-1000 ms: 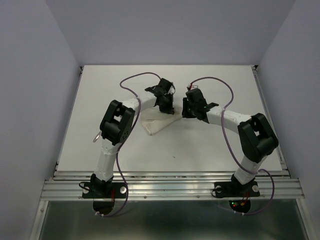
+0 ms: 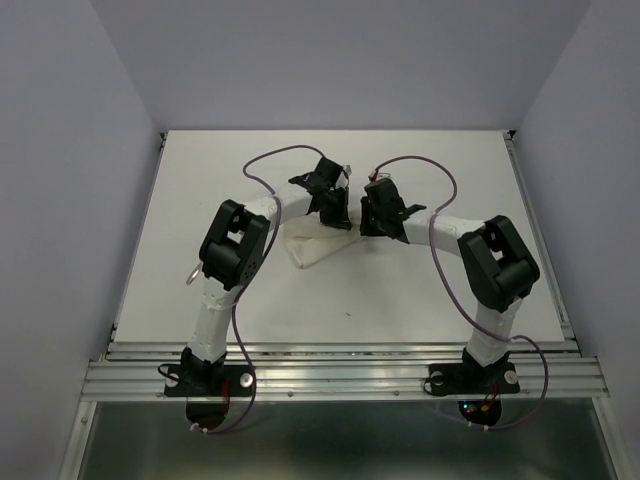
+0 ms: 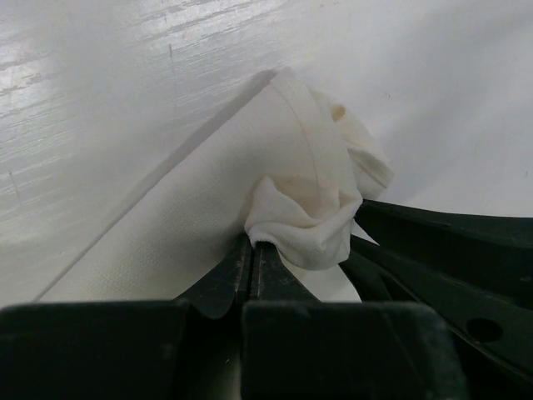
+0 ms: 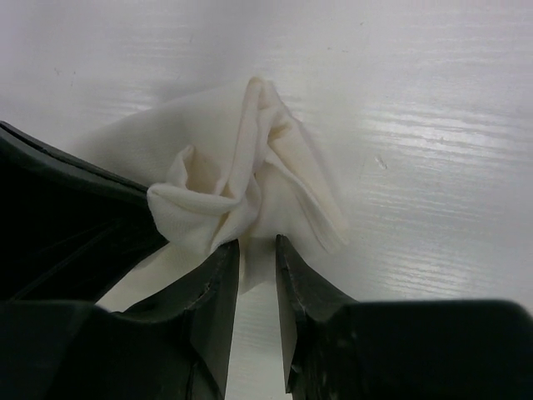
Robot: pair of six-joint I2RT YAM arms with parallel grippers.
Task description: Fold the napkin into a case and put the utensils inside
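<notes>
A white napkin (image 2: 310,248) lies folded on the table beneath both grippers, with a bunched edge near its right end. My left gripper (image 2: 342,222) is shut on the napkin, its fingertips tucked under a crumpled fold (image 3: 300,225) in the left wrist view. My right gripper (image 2: 366,230) is right beside it at the napkin's right end; in the right wrist view its fingers (image 4: 208,317) stand open, a gap between them, at the crumpled cloth (image 4: 225,183). A spoon-like utensil is partly in view beside the left arm.
The white table (image 2: 430,300) is clear around the napkin. The two grippers are very close together, with the right one's dark body showing in the left wrist view.
My right gripper has moved left, up against the napkin's right end beside the left gripper. The left gripper has barely moved.
</notes>
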